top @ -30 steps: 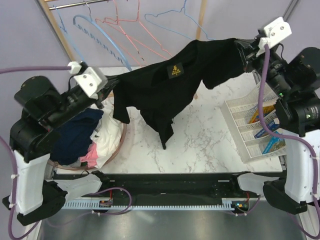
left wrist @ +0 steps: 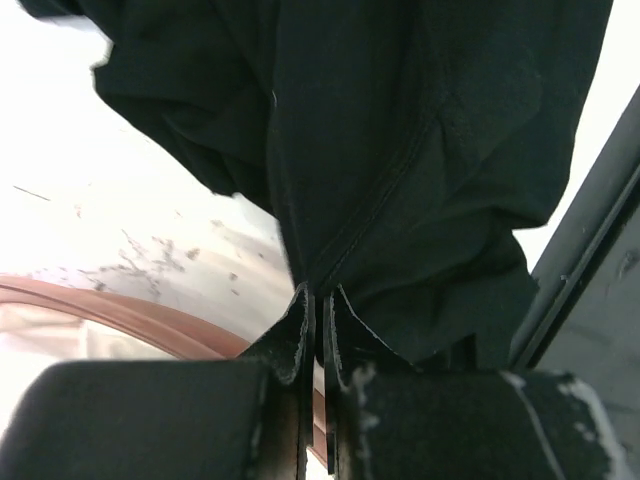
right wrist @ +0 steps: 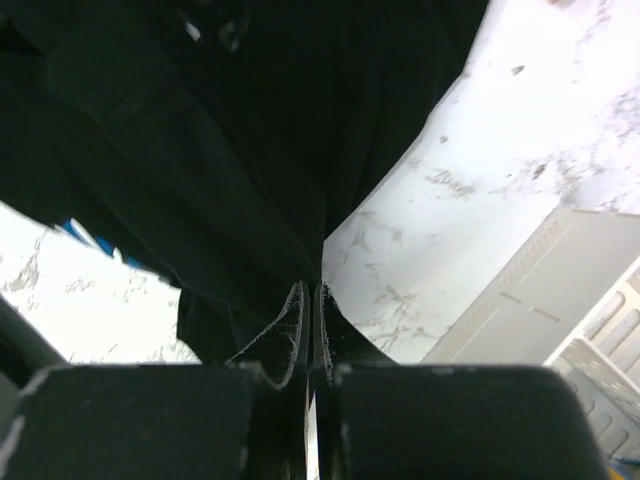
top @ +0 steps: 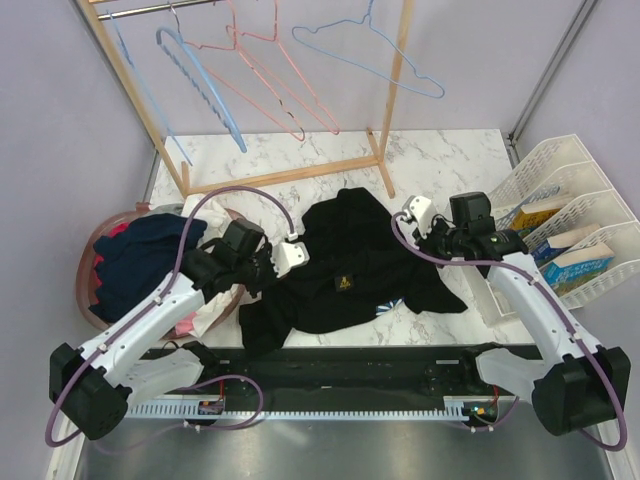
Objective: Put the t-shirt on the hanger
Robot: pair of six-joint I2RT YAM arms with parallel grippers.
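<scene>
A black t-shirt (top: 350, 260) lies spread on the marble tabletop, its small gold label showing upward. At its left end my left gripper is shut on the fabric. At its right end my right gripper is shut, with the shirt's fabric at its fingertips; whether it grips a thin fold is hard to tell. Hangers hang from the rail above the table's back: a blue one (top: 368, 70), pink ones (top: 265, 80) and more blue ones at left.
A basket (top: 98, 250) of clothes stands at the left, beside my left arm. A white organizer (top: 600, 225) with boxes stands at the right. The wooden rack's base bar (top: 280, 178) runs along the back of the table.
Both arms have come down from high up, staying about as far apart, lowering the shirt from stretched in the air to lying on the table.
</scene>
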